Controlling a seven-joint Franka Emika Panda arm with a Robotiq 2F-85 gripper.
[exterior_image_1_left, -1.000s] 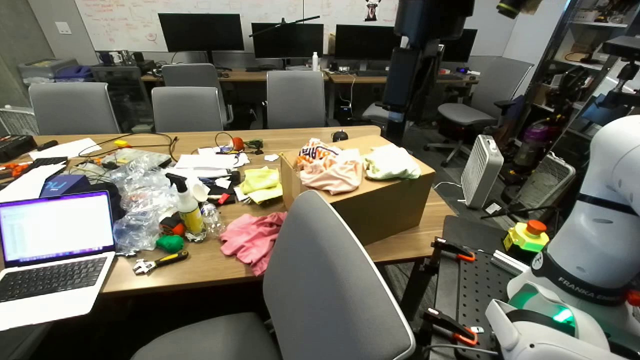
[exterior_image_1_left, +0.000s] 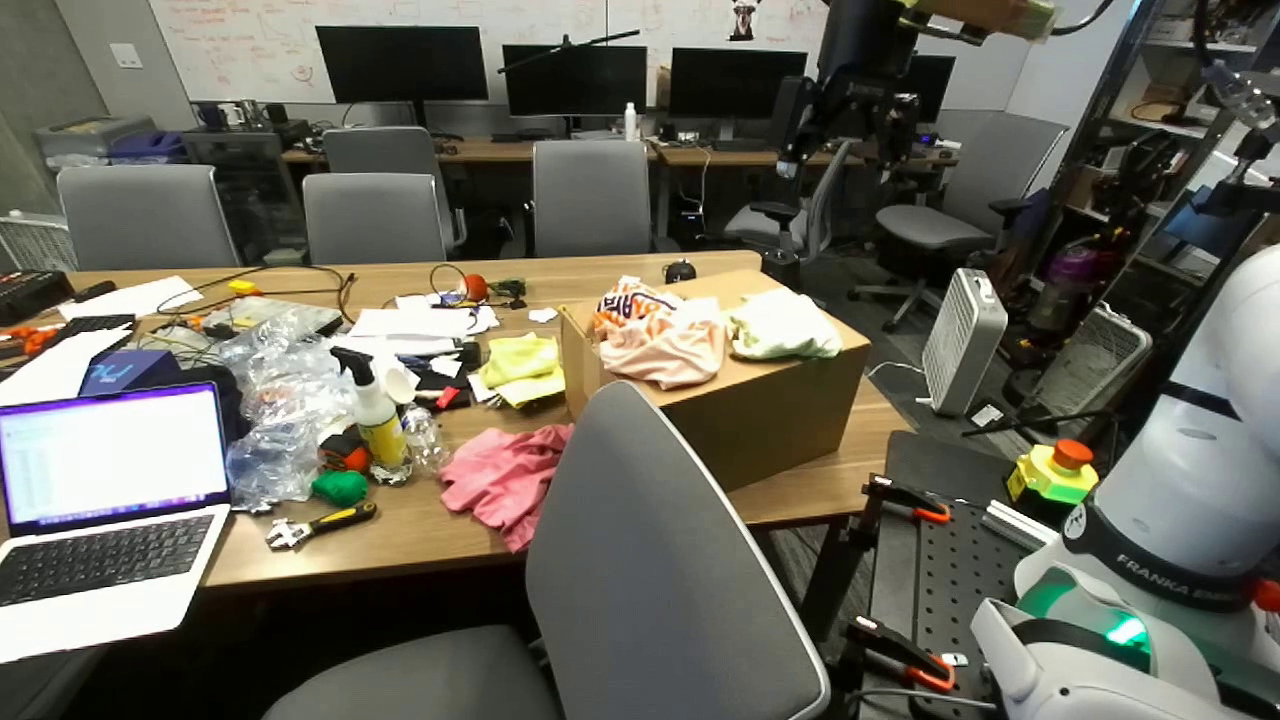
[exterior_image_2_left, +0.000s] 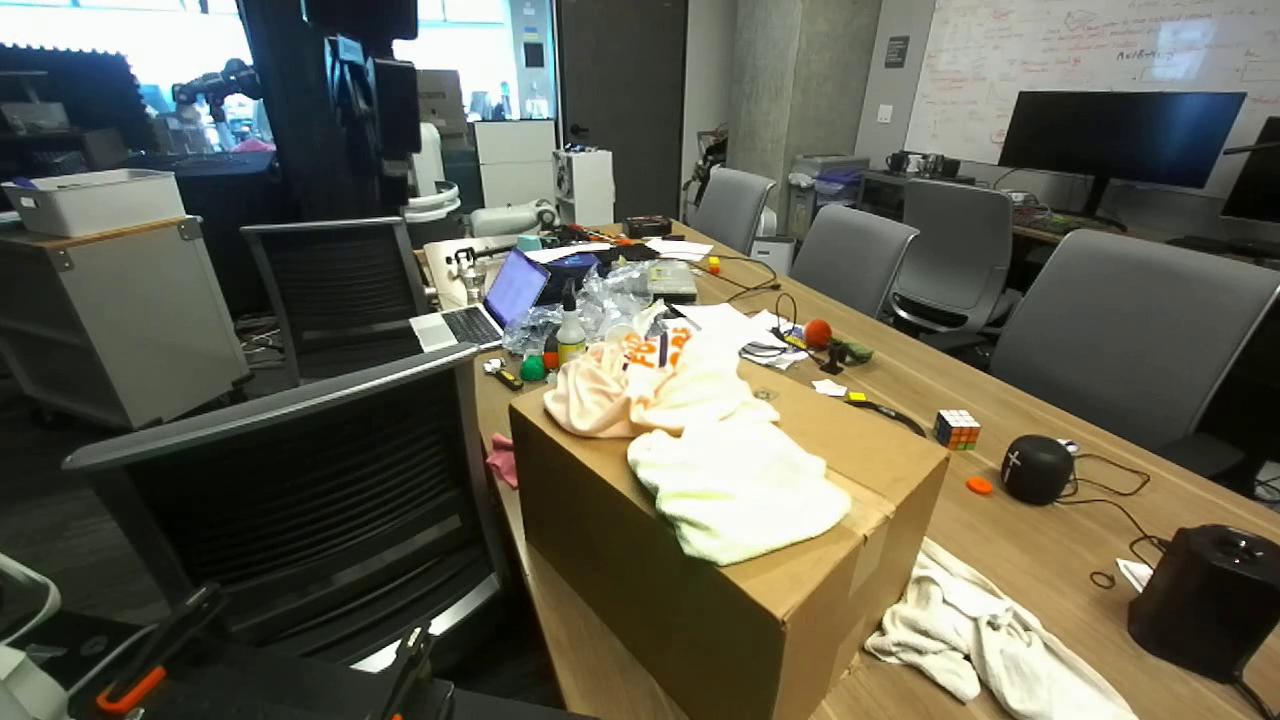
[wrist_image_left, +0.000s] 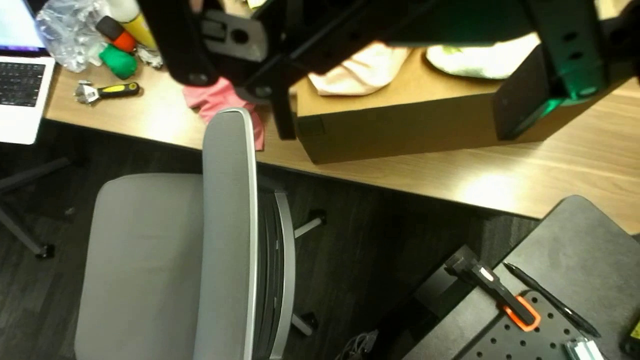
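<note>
High above the right end of the table, my gripper (exterior_image_1_left: 840, 166) stands open with nothing between its fingers. In the wrist view its two fingers (wrist_image_left: 280, 111) are wide apart over the cardboard box (wrist_image_left: 414, 129). On the box top lie a peach cloth with orange lettering (exterior_image_1_left: 660, 342) and a pale green-white cloth (exterior_image_1_left: 786, 324), side by side. A pink cloth (exterior_image_1_left: 510, 474) rests on the table left of the box, near the front edge. Farther back is a yellow cloth (exterior_image_1_left: 524, 366). An off-white cloth (exterior_image_2_left: 990, 648) lies at the box's other side.
A grey chair (exterior_image_1_left: 672, 552) stands against the table's front, its back rising before the box. Left are a laptop (exterior_image_1_left: 114, 480), a spray bottle (exterior_image_1_left: 380, 420), a wrench (exterior_image_1_left: 318, 526) and clear plastic (exterior_image_1_left: 282, 396). A black speaker (exterior_image_2_left: 1038, 468) and a puzzle cube (exterior_image_2_left: 956, 428) sit beyond the box.
My gripper has risen and turned, so both fingers now show apart in exterior view 1. The upper arm has shifted too. The cloths and box are unmoved.
</note>
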